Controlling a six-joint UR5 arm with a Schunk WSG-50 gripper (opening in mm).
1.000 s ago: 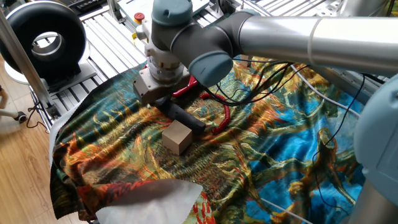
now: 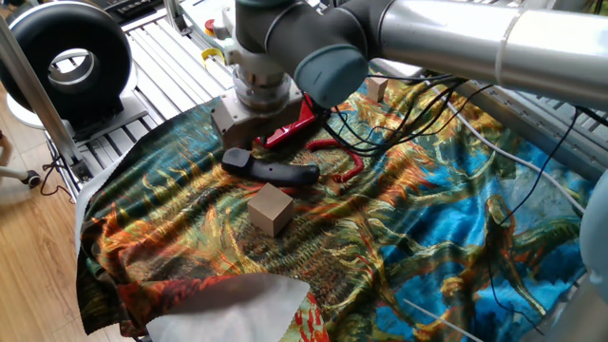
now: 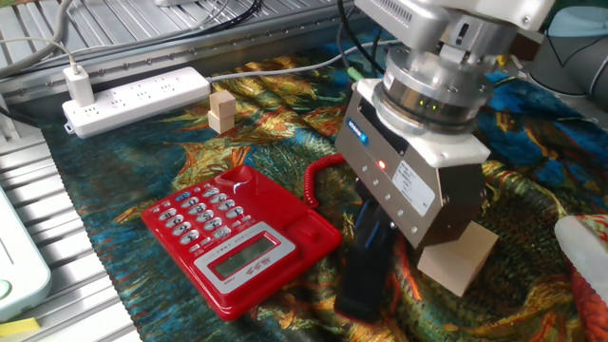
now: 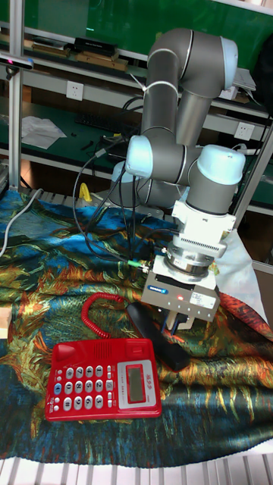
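A red desk telephone (image 3: 249, 237) lies on the patterned cloth with its keypad and display facing up. Its black handset (image 2: 271, 170) is off the base, right beneath and beside my gripper; the red coiled cord (image 4: 95, 317) runs close to it. In exterior view 3 a dark finger of my gripper (image 4: 171, 323) reaches down to the handset and seems to touch it. Whether the fingers close around the handset is hidden by the gripper housing. A plain wooden block (image 2: 271, 210) sits close beside the handset.
Two small stacked blocks (image 3: 221, 112) stand near a white power strip (image 3: 138, 102) at the cloth's far side. Loose black cables (image 2: 408, 123) hang from the arm over the cloth. Bare cloth lies around the wooden block.
The handset has turned: its far end has swung away from the wooden block, and its near end now shows in front of the gripper. My gripper has shifted slightly right and up in view.
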